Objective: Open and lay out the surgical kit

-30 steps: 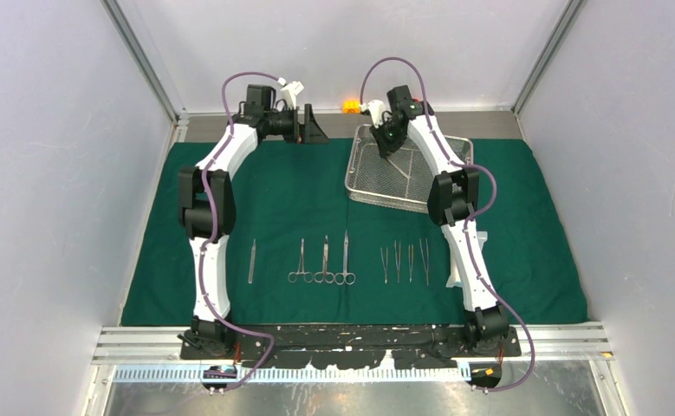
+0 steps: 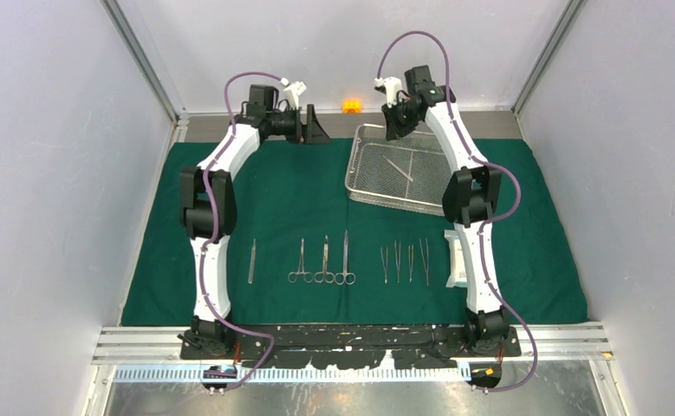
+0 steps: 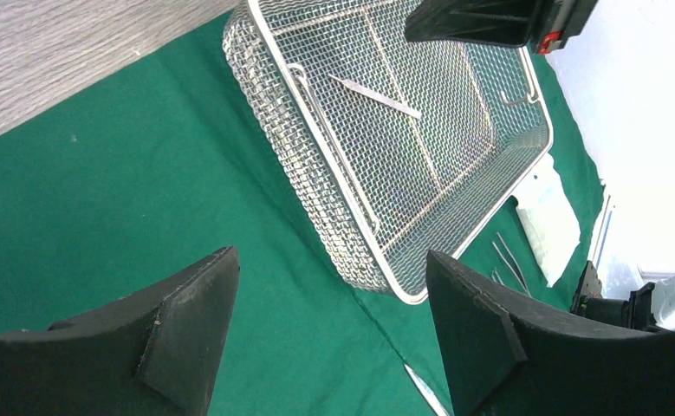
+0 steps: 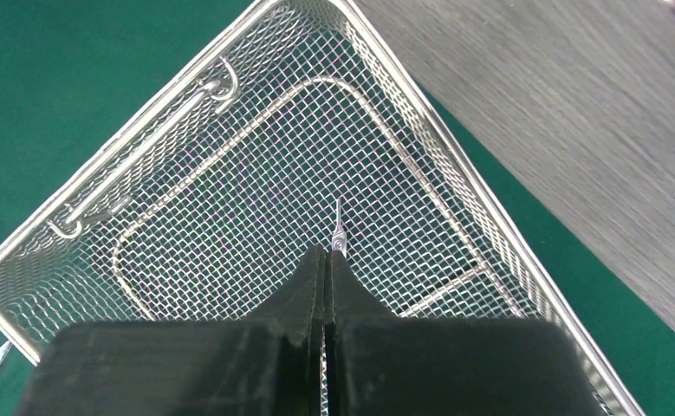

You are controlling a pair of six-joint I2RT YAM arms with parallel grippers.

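Note:
A wire mesh tray (image 2: 377,178) sits at the back right of the green cloth, holding one slender instrument (image 3: 377,95). My right gripper is shut above the tray, nothing visible between its fingers. My left gripper hangs open over the cloth left of the tray. Laid out along the front are a thin blade-like tool (image 2: 252,260), several scissor-handled instruments (image 2: 324,276) and several tweezers (image 2: 398,260). A white packet (image 2: 455,260) lies at their right, partly behind the right arm.
A wooden strip (image 2: 325,121) runs along the back, with an orange object (image 2: 351,107) behind it. The cloth (image 2: 290,191) is clear at the middle left and far right.
My right gripper has moved up toward the back and right, uncovering more of the tray and the instrument in it. The left arm is nearly unchanged.

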